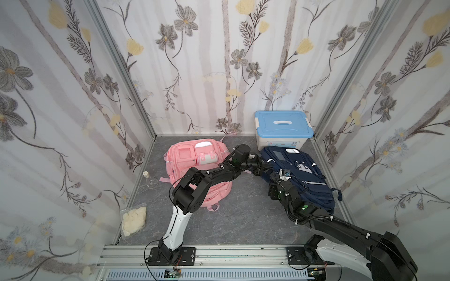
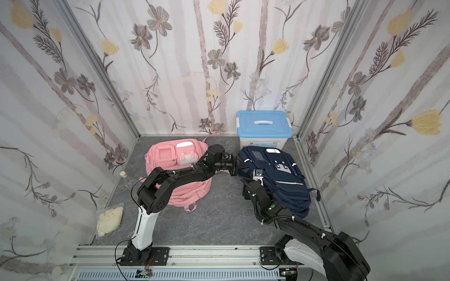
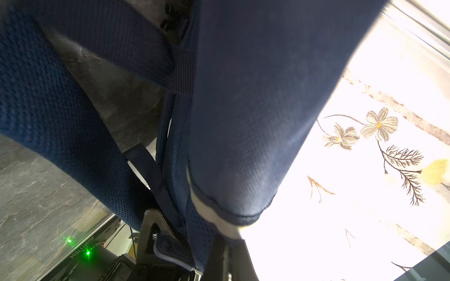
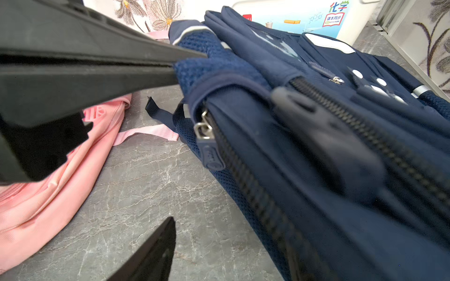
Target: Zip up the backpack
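Observation:
The navy backpack [image 1: 300, 173] lies at the right with its front up. In the right wrist view a zipper pull [image 4: 213, 154] hangs at the top end of the side zipper track [image 4: 255, 196]. My left gripper is shut on a fold of blue mesh fabric at the bag's upper side, just beyond that pull. The left wrist view shows navy fabric [image 3: 262, 103] close up, running down to the fingers. My right gripper stands open below the pull, one finger [image 4: 161, 238] over the floor and the other by the zipper track. Nothing shows held between them.
A pink backpack [image 1: 218, 192] lies on the left, partly under the left arm. Behind the navy bag stands a bin with a blue lid [image 1: 276, 120]. A clear bag of pale stuff [image 1: 133, 221] rests at front left. Grey floor [image 1: 248, 215] is free between the backpacks.

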